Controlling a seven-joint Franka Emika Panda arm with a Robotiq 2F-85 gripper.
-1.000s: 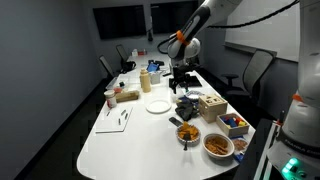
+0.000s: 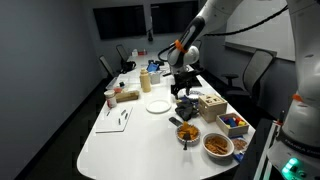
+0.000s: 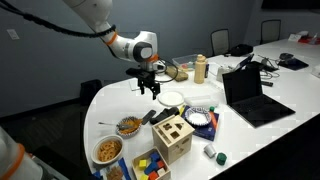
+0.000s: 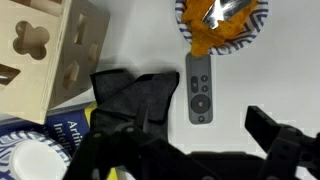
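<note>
My gripper hangs above the table with its fingers spread wide, nothing between them; in exterior view 2 the dark fingers also stand apart. Below the fingers lies a grey remote control, flat on the white tabletop. To its left is a crumpled black cloth, partly over a book with yellow and blue on its cover. Farther up the wrist view sits a striped bowl of orange food with a metal utensil in it.
A wooden box with cut-out holes stands close to the cloth. Nearby are a bowl of brown food, a bin of coloured blocks, a white plate and a laptop. The front left of the table is largely clear.
The arm and gripper have shifted slightly to the right and lower in exterior view 1. The objects on the table appear unmoved.
</note>
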